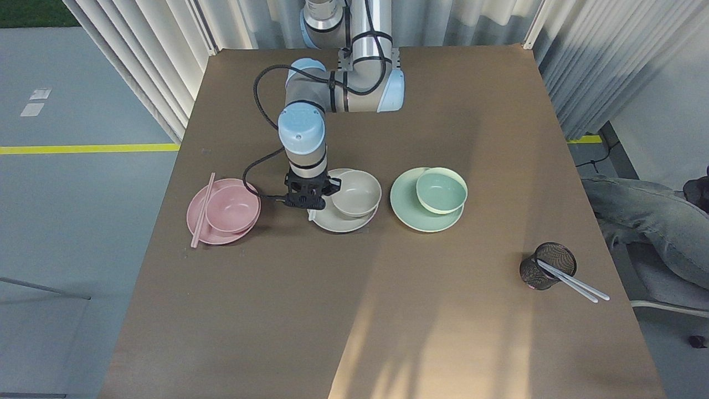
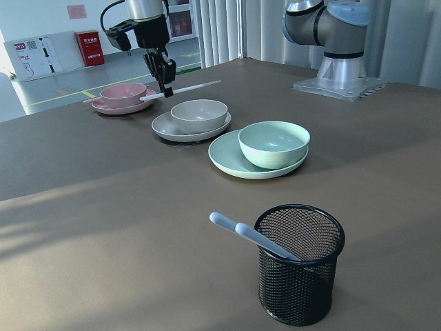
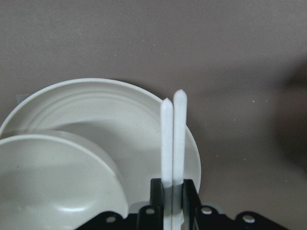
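My gripper is shut on a pair of white chopsticks (image 3: 179,134), held side by side over the white plate (image 3: 100,112), right of the white bowl (image 3: 53,187) in the wrist view. In the front view the gripper (image 1: 312,199) partly hides that plate and bowl (image 1: 355,193). In the left view the chopsticks (image 2: 200,86) lie roughly level, just above the bowl and plate.
A pink bowl and plate with pink chopsticks (image 1: 203,213) sit at the left, a green plate (image 1: 405,203) with a green bowl (image 1: 442,189) at the right. A mesh holder (image 1: 533,272) with two pale chopsticks stands nearer the right edge. The front table is clear.
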